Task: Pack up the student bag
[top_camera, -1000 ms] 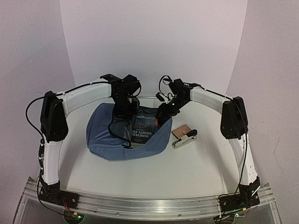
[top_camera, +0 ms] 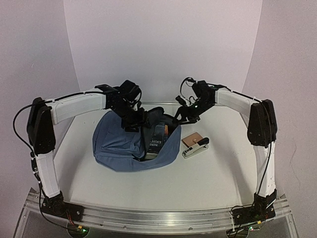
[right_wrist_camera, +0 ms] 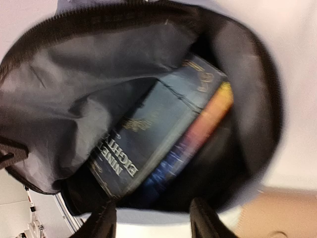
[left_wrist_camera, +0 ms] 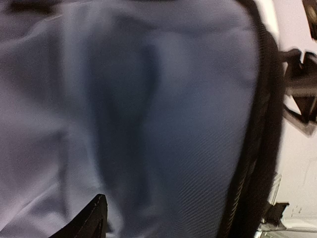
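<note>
On the table the blue bag [top_camera: 114,144] lies with its mouth open to the right. Two books stand inside: a dark one lettered in white [right_wrist_camera: 143,131] and beside it one with an orange and blue spine [right_wrist_camera: 198,126]. The bag's flap, with its dark zipper [left_wrist_camera: 257,134], fills much of the left wrist view. My left gripper [top_camera: 134,127] is over this flap; one finger [left_wrist_camera: 94,218] shows, set wide, the other hidden by fabric. My right gripper stands open at the bag's right rim, fingers apart, nothing seen between them.
Right of the bag lie a tan wallet [top_camera: 191,139] and, in front of it, a stapler [top_camera: 195,148] with a black top. The table [top_camera: 148,191] is bare toward the front and at the far right.
My left gripper moved slightly toward the front. The flap now stands farther right, covering more of the dark book. My right gripper has shifted slightly right.
</note>
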